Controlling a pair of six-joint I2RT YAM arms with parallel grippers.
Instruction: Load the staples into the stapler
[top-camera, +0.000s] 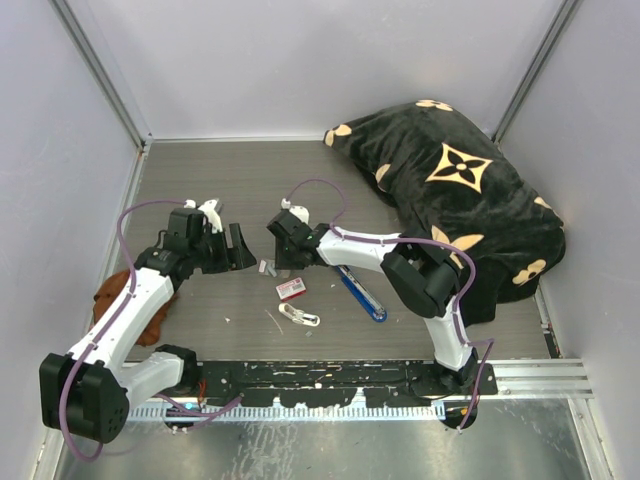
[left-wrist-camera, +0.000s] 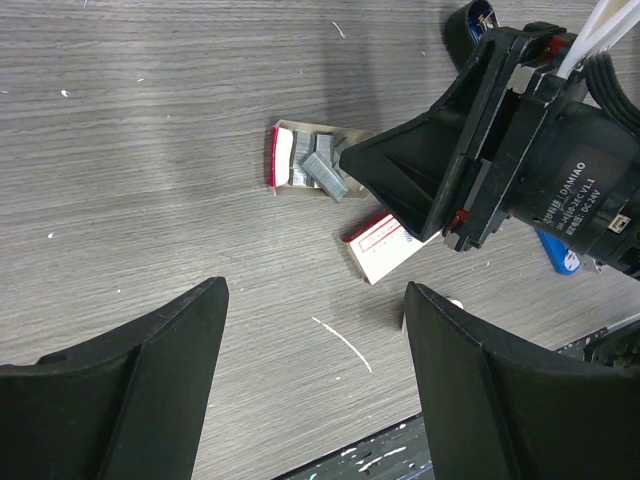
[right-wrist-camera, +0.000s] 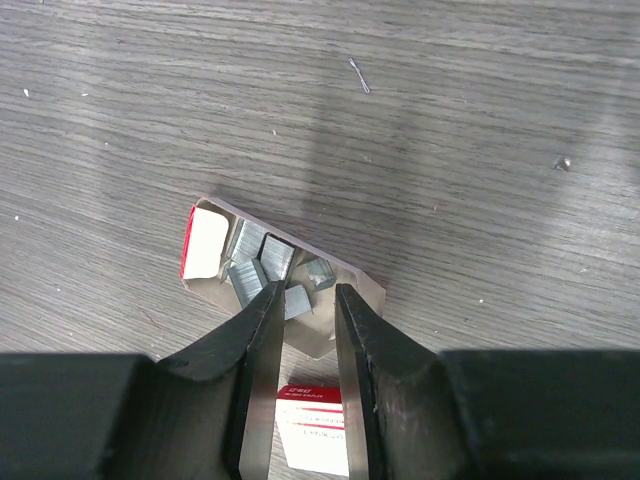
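Short grey staple strips (left-wrist-camera: 325, 176) lie loose inside an opened staple carton (left-wrist-camera: 283, 155) on the table, one strip resting across others. My right gripper is over this carton, open by a narrow gap, with strips visible beyond its fingertips and nothing held. In the top view, my left gripper (top-camera: 243, 248) stands open and empty to the left of the carton. The blue stapler (top-camera: 361, 294) lies to the right, partly hidden under the right arm; whether its magazine is open cannot be told. A red-and-white staple box (top-camera: 291, 288) sits just in front of the carton.
A white bundled item (top-camera: 299, 315) lies in front of the box, near a thin pale strip (top-camera: 273, 321). A large dark cushion (top-camera: 460, 190) fills the back right. Something brown and furry (top-camera: 152, 328) is under the left arm. The table's back middle is bare.
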